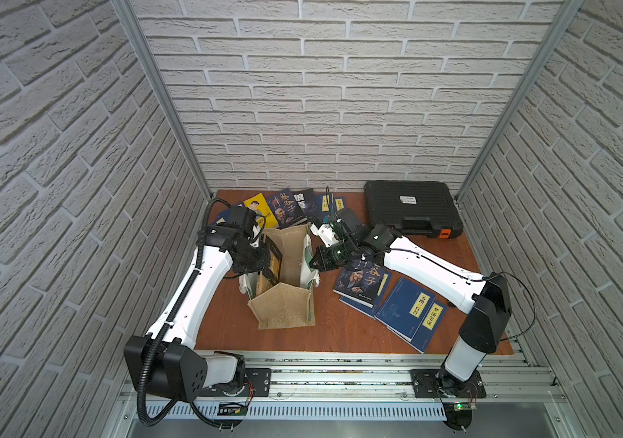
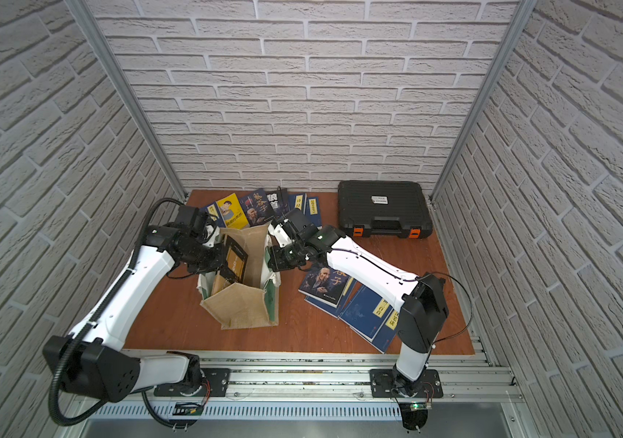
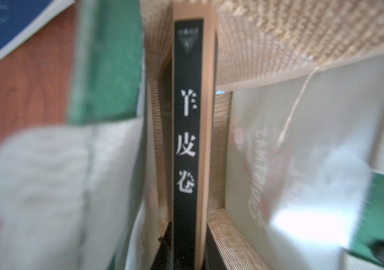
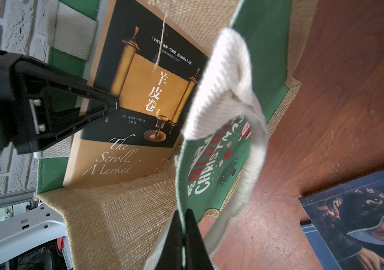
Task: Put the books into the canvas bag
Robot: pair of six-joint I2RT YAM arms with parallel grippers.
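Note:
My left gripper is shut on a black-and-tan book [image 3: 187, 112] with white characters down its spine. This book stands on edge inside the canvas bag's [image 1: 281, 305] mouth; in the right wrist view its cover faces the camera, with one black left finger [image 4: 90, 108] across it. The bag is tan with green-and-white sides and has its mouth spread. Opposite, my right gripper is shut on the bag's right rim, beside a white handle [image 4: 221, 85]. The book's lower end is hidden from the top views by the bag wall.
Several books lie at the back, among them a yellow one [image 1: 260, 208]. More dark blue books [image 1: 402, 306] lie right of the bag, partly under the right arm. A black case [image 1: 412, 208] stands at the back right. Bare table shows in front.

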